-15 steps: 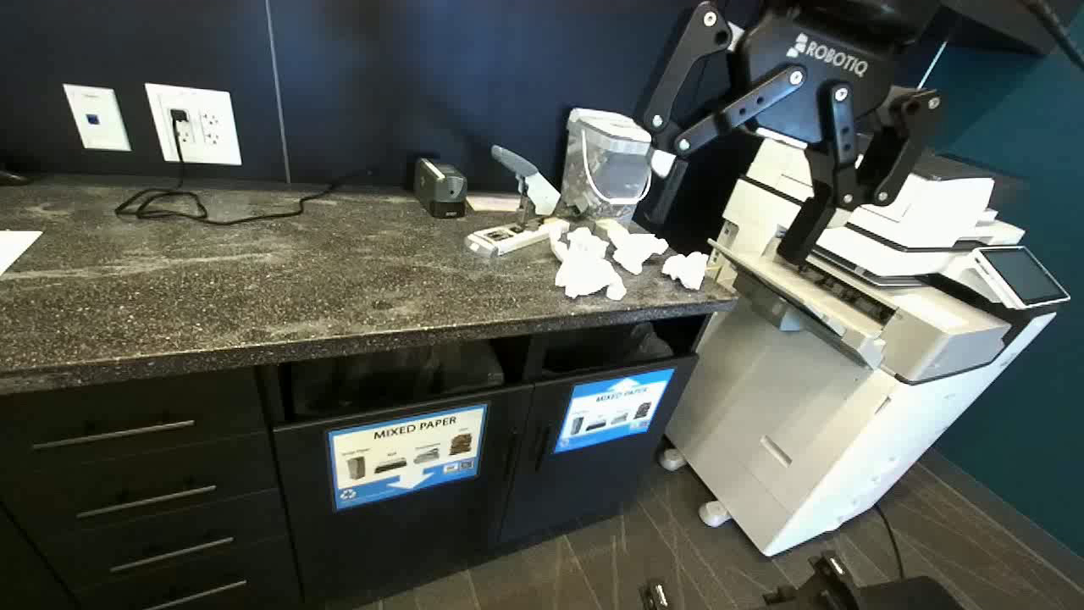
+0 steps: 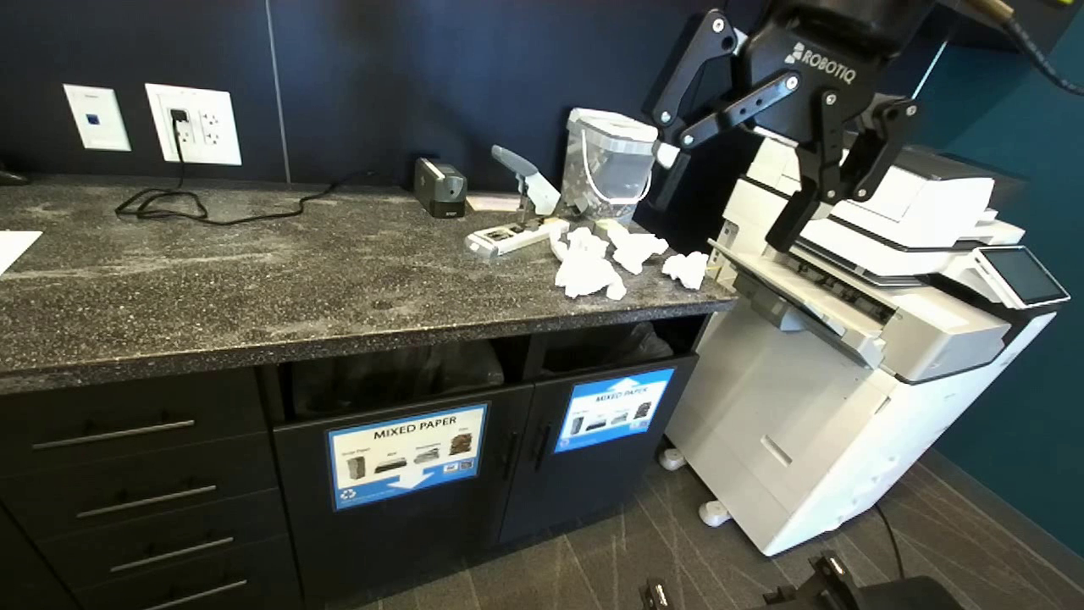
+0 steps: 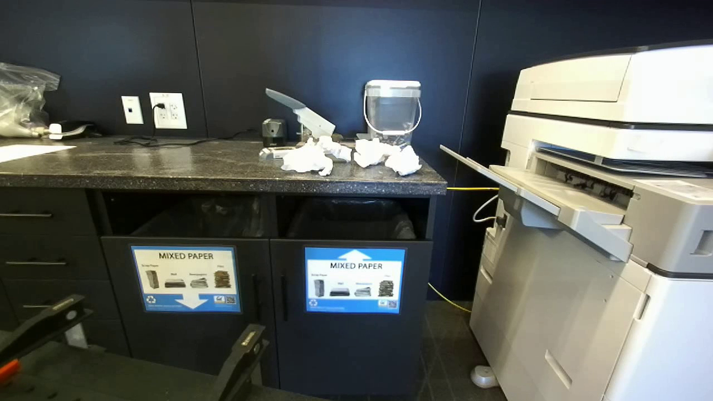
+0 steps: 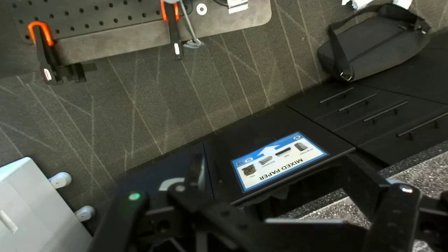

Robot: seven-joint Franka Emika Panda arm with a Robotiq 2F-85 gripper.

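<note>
My gripper (image 2: 723,214) hangs at the upper right in exterior view 1, its fingers apart and nothing between them. In that image it overlaps the gap between the counter's right end and the printer. Several crumpled white papers (image 2: 587,274) lie on the right end of the dark counter. Exterior view 2 shows the papers (image 3: 308,158) near the front edge, but not the gripper. Dark, blurred fingers (image 4: 357,174) frame the lower part of the wrist view, where no paper shows between them.
Behind the papers stand a stapler (image 3: 314,121) and a clear lidded bucket (image 3: 392,110). Two open bin slots (image 3: 351,217) sit below the counter, above "MIXED PAPER" signs (image 3: 354,280). At right is a bulky printer (image 3: 568,267) with a protruding tray. The counter's left-middle stretch is mostly clear.
My gripper has shifted and turned slightly, its right finger moving a little left and up in exterior view 1. The papers, stapler and bucket have stayed put.
</note>
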